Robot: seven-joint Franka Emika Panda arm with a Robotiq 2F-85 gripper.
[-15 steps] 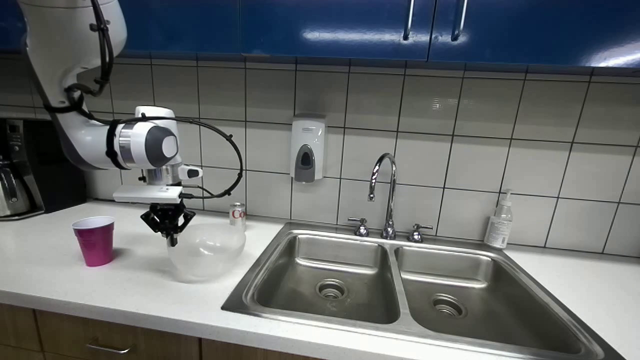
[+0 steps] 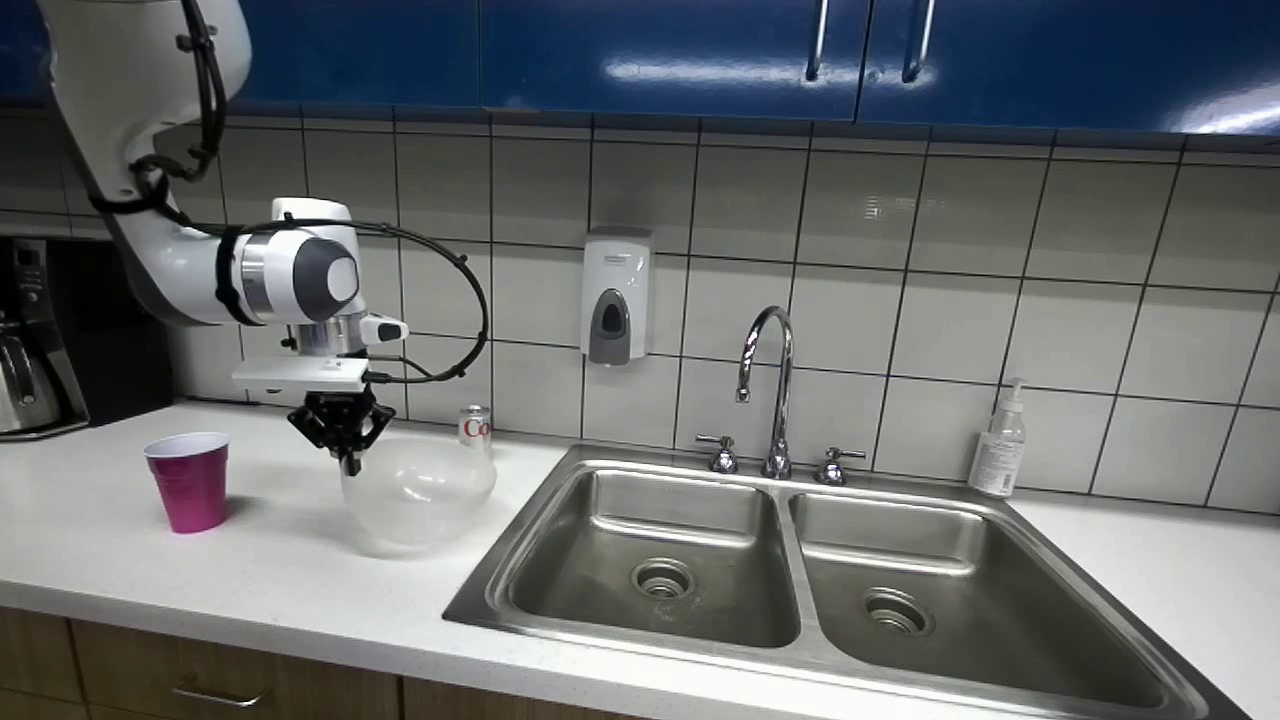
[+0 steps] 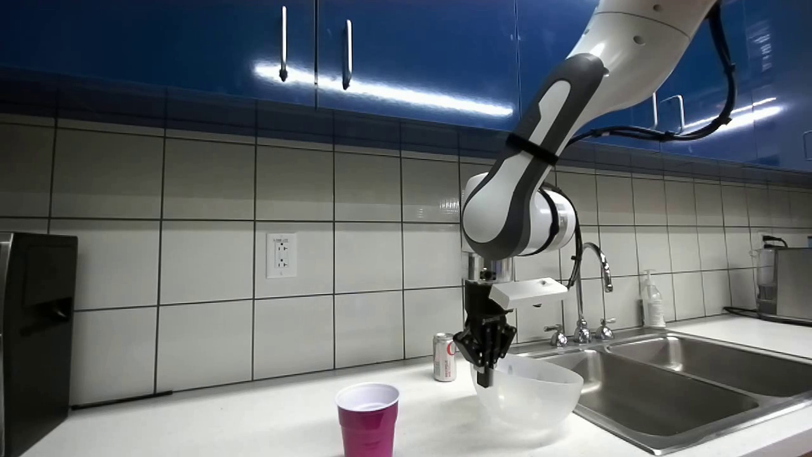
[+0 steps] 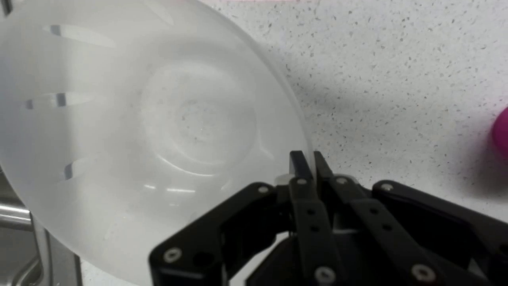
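Note:
A translucent white bowl (image 2: 429,494) is at the counter's middle, left of the sink. My gripper (image 2: 349,463) is shut on the bowl's left rim; in the wrist view the two fingertips of the gripper pinch the wall, one inside and one outside. The inside of the bowl (image 4: 200,109) looks empty. Exterior view 2 shows the bowl (image 3: 536,396) just left of the sink, its rim not quite level; whether its base touches the counter I cannot tell.
A magenta cup (image 2: 192,485) stands left of the bowl. Behind the bowl is a soda can (image 3: 445,357), close to it. The double sink (image 2: 792,552) with its faucet (image 2: 780,396) lies to the right. Open counter lies between cup and bowl.
My gripper has risen a little and shifted slightly right in exterior view 1. The bowl has moved with it, a little up and right. Cup and can have stayed put.

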